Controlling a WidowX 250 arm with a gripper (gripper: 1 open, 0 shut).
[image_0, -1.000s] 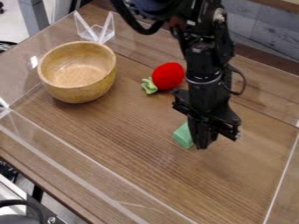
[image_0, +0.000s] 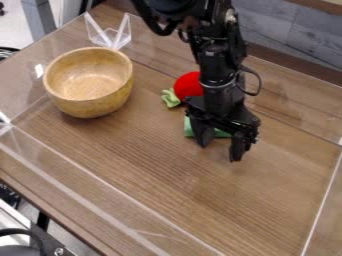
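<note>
My black gripper (image_0: 218, 132) hangs down from the top centre and stands open, low over the table. A green object (image_0: 198, 125) lies under it, partly hidden by the gripper. A red round object (image_0: 185, 84) sits behind the gripper, partly covered by the arm, with a small green piece (image_0: 171, 98) at its left.
A wooden bowl (image_0: 87, 75) stands at the upper left. The front and right of the wooden table (image_0: 174, 200) are clear. A clear plastic object (image_0: 110, 30) lies near the back left edge.
My gripper has moved back toward the red object and slightly left. The green object beneath it now sits farther back and is more covered by the gripper.
</note>
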